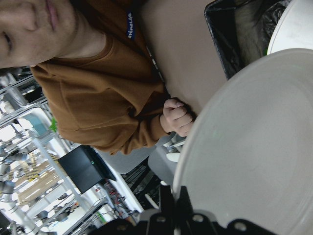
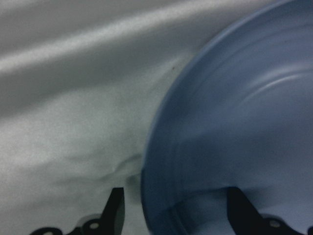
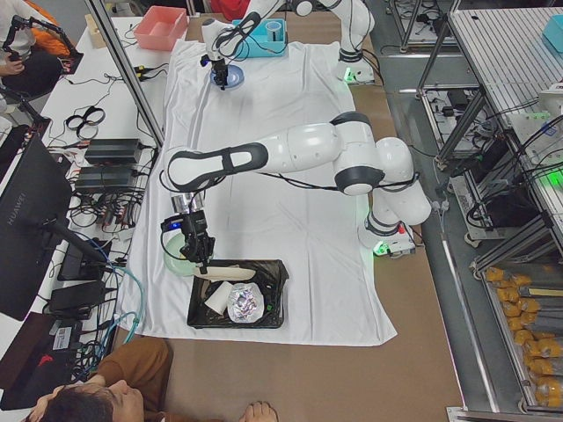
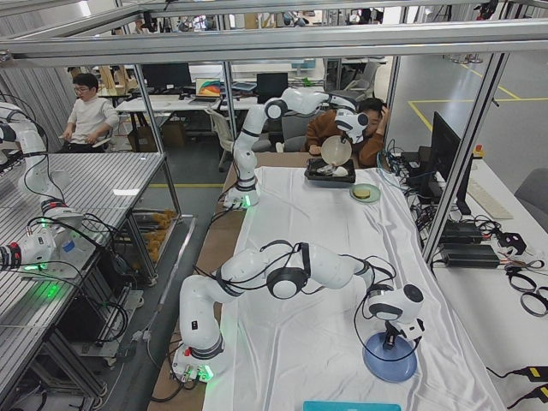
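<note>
My left gripper (image 3: 201, 255) is shut on a pale round plate (image 4: 336, 147), held on edge above the black bin (image 4: 312, 175). The plate fills the right half of the left wrist view, its rim between the fingers. The bin holds white pieces and a crumpled foil item (image 3: 245, 301). Beside it is a green plate (image 4: 366, 199) with a yellow item. My right gripper stands open over the rim of a blue plate (image 4: 390, 368), one finger each side.
A turquoise bin (image 3: 259, 40) stands behind the blue plate, and a pink bin (image 3: 162, 25) is on the side table. A person sits just beyond the black bin. The middle of the white cloth is clear.
</note>
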